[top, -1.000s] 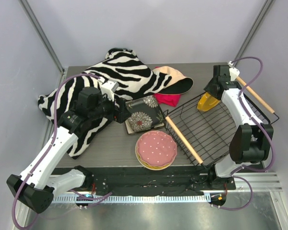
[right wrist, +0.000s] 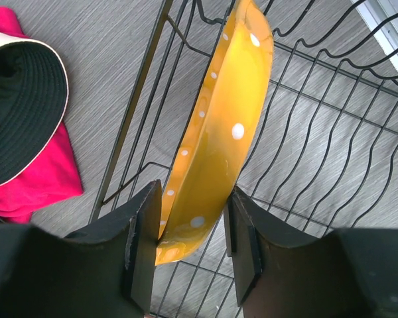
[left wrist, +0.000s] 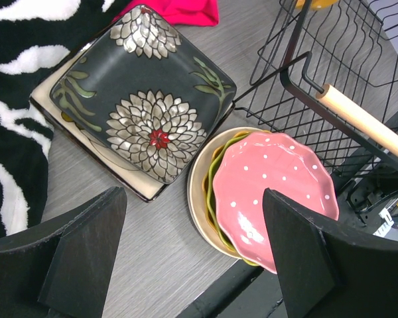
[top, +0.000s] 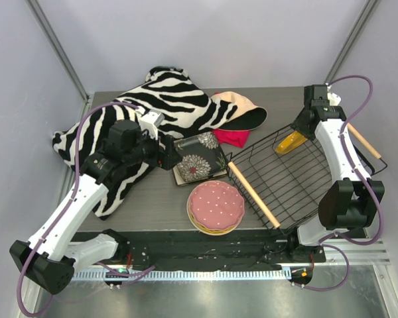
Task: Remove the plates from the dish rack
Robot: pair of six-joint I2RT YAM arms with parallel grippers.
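A yellow dotted plate [top: 289, 142] stands in the wire dish rack [top: 253, 192] at the right. My right gripper is round the plate's near end, its fingers either side; whether they grip it is unclear. My left gripper hangs open above the table, left of the rack. Below it are a pile of round plates with a pink scalloped one [left wrist: 272, 192] on top, and square dark flowered plates [left wrist: 119, 86].
A zebra-print cloth [top: 106, 146] covers the table's left and back. A red cloth [top: 232, 138] and a cap [top: 242, 106] lie behind the rack. Bare table shows left of the round plates.
The right arm has shifted slightly right, and the yellow plate looks narrower, more edge-on, in the top view. The left arm has not moved.
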